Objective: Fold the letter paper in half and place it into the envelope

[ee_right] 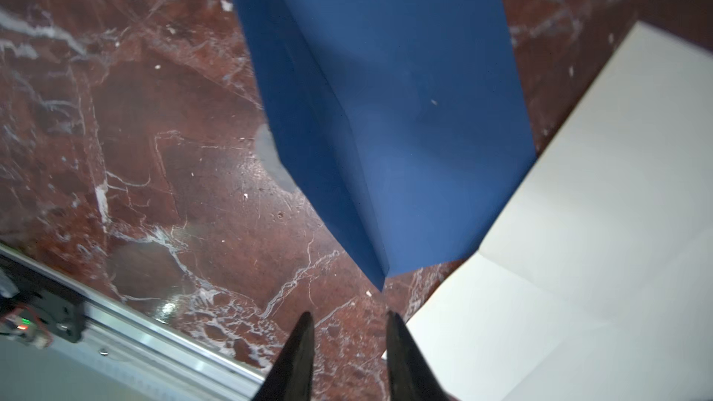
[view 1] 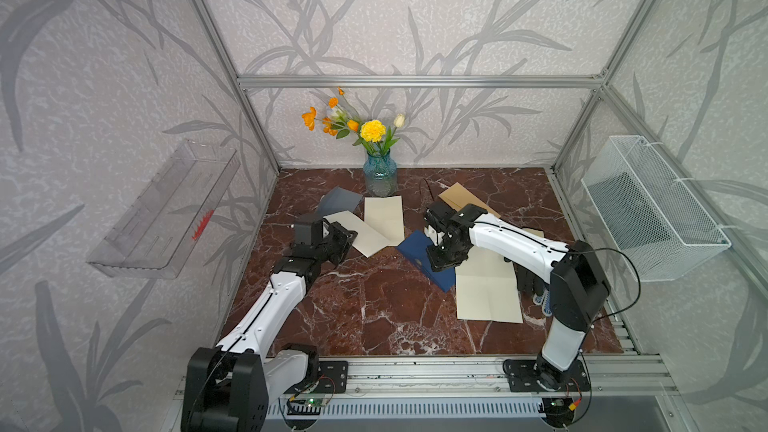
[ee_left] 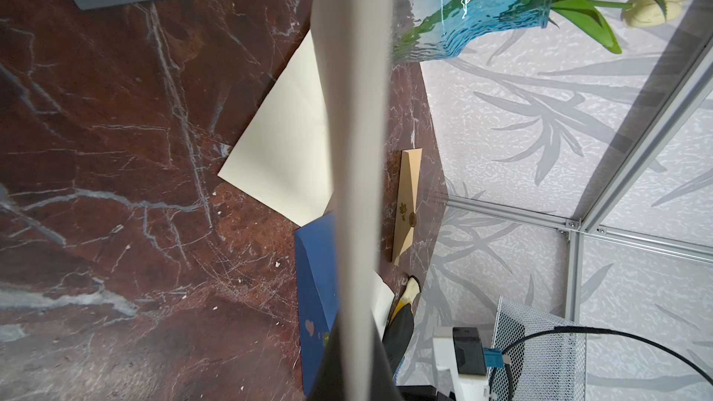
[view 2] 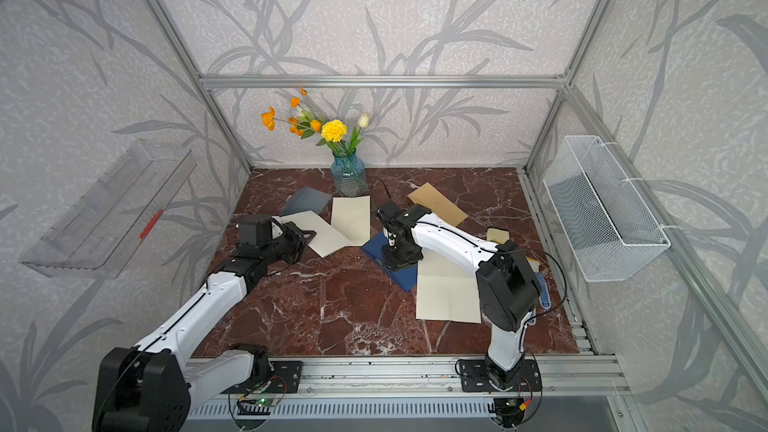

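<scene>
A cream letter sheet [view 1: 364,234] extends from my left gripper [view 1: 349,238], which is shut on it. In the left wrist view this sheet [ee_left: 356,104] is a blurred, edge-on strip between the fingers. The blue envelope [ee_right: 438,126] lies on the marble in the middle, with a darker panel [ee_right: 312,126] raised along one side. Over the envelope in the top views hovers my right gripper. Its fingers [ee_right: 299,356] stand apart in the right wrist view, with only marble showing between them; the envelope's corner is just beyond the tips.
Another cream sheet [view 1: 385,214] lies by the vase [view 1: 380,172]. An opened, creased sheet [view 1: 489,296] is right of the envelope. A grey-blue envelope [view 2: 306,200] and a kraft envelope [view 2: 436,202] lie behind. The front middle of the table is bare.
</scene>
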